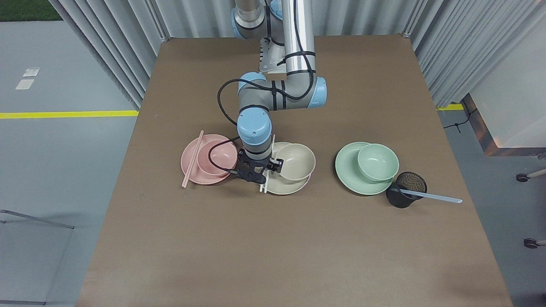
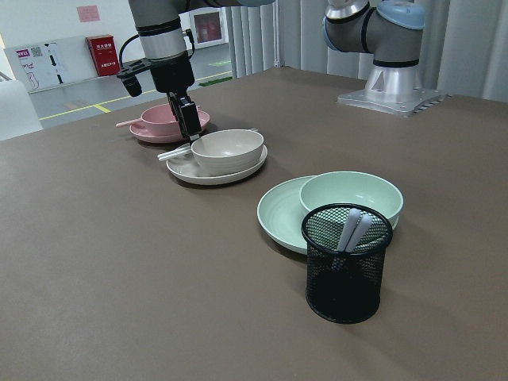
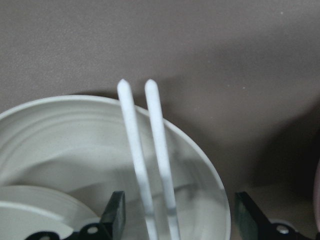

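A pair of white chopsticks (image 3: 162,160) lies across the rim of the cream plate (image 3: 85,125), beside the cream bowl (image 1: 297,161) standing on that plate. My gripper hangs low over this plate, fingers open and straddling the chopsticks, one finger on either side in the wrist view. In the left view the gripper (image 2: 190,135) is down just beside the cream bowl; whether it touches the chopsticks is unclear.
To the left, pink chopsticks (image 1: 192,158) lie on a pink plate with a pink bowl. To the right stand a green plate (image 1: 348,169), green bowl (image 1: 377,161) and black mesh cup (image 1: 399,199) holding pale chopsticks. The front table (image 1: 291,250) is clear.
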